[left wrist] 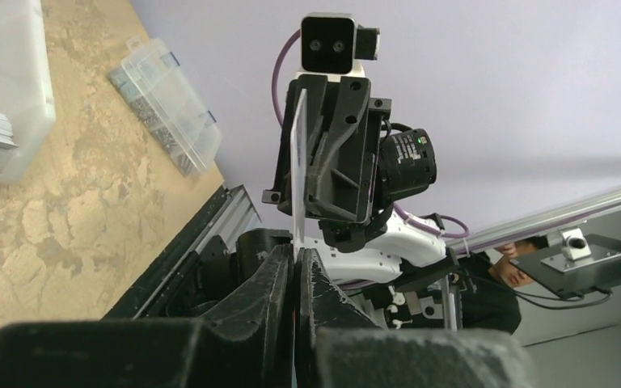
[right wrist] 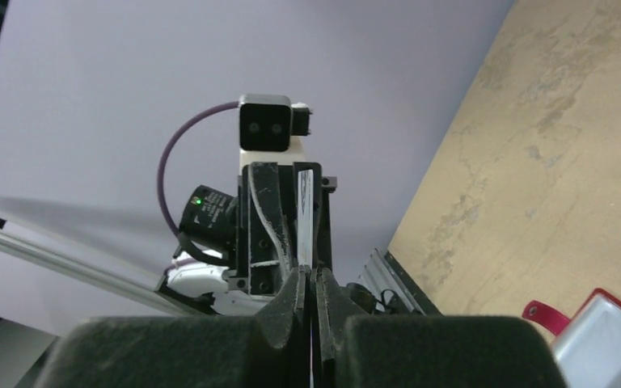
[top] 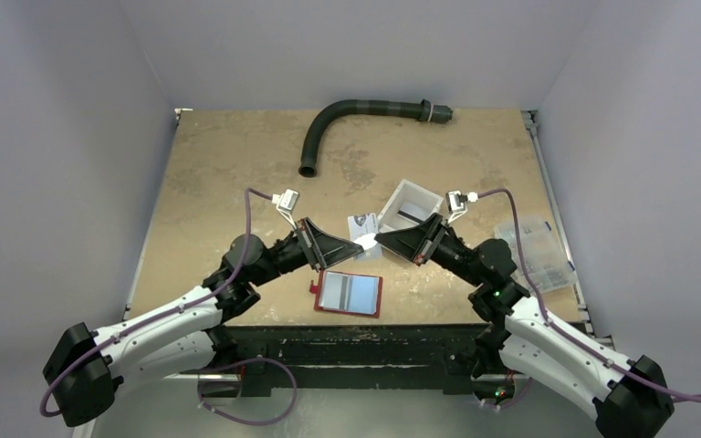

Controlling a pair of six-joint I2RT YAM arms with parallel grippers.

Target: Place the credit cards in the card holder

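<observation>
A pale card stands between the two grippers in the top view, seen edge-on as a thin strip in the left wrist view. My left gripper is shut on its near edge. My right gripper is at the card's opposite side, its fingertips close to the card. In the right wrist view its fingers are very near each other, and whether they still grip the card cannot be told. The red-edged card holder lies flat on the table below the grippers, with pale pockets facing up.
A white box with cards in it sits just behind the right gripper. A clear plastic case lies at the table's right edge. Far back rests a dark curved hose. The left side of the table is bare.
</observation>
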